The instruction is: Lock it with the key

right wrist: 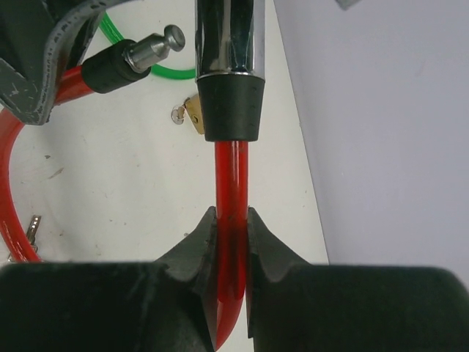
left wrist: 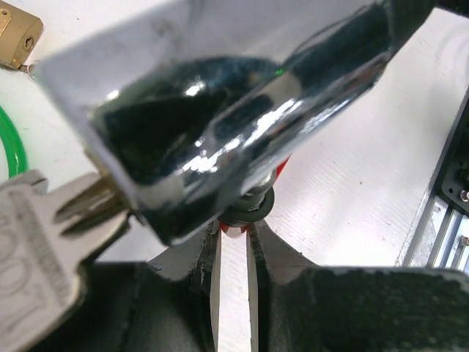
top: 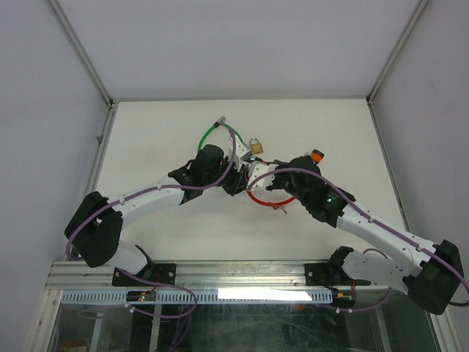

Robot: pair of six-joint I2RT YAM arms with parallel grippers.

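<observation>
A red cable lock is held between my arms. In the right wrist view its chrome barrel (right wrist: 231, 44) stands upright, with the red cable (right wrist: 231, 180) below it between the fingers of my right gripper, part open around it. The metal pin end (right wrist: 150, 51) pokes out at upper left, apart from the barrel's visible part. My left gripper is shut on the cable's pin end, by its black collar (left wrist: 249, 213). The chrome barrel (left wrist: 227, 110) fills the left wrist view, hiding much. A blurred grey key (left wrist: 37, 249) lies close to that camera.
Behind the grippers lies a brass padlock (top: 256, 146). A green cable lock (top: 204, 138) curves beside it, and an orange item (top: 316, 156) is at right. Small keys (right wrist: 33, 231) rest on the white table. Its front half is mostly clear.
</observation>
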